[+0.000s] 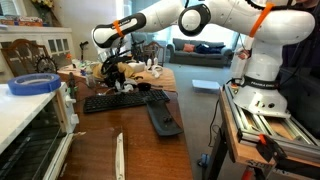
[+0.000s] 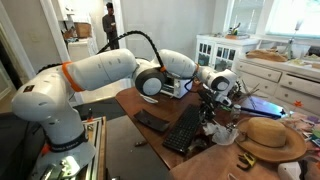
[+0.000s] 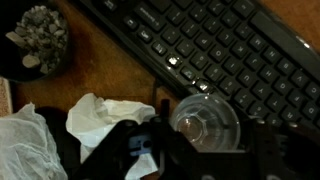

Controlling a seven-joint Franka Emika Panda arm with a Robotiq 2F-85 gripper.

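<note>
A clear round cup sits between the fingers of my gripper, which is shut on it in the wrist view. Beside and partly below the cup lies a black keyboard. Crumpled white tissue is just left of the cup. In exterior view 1 the gripper is low over the far end of the table, by the keyboard. The cup is too small there to make out clearly. Whether its base touches anything cannot be told.
A dark pot with pale contents stands near the tissue. The straw hat lies beyond the keyboard. A black tray and a pale strip lie on the nearer table, with bare wood around them.
</note>
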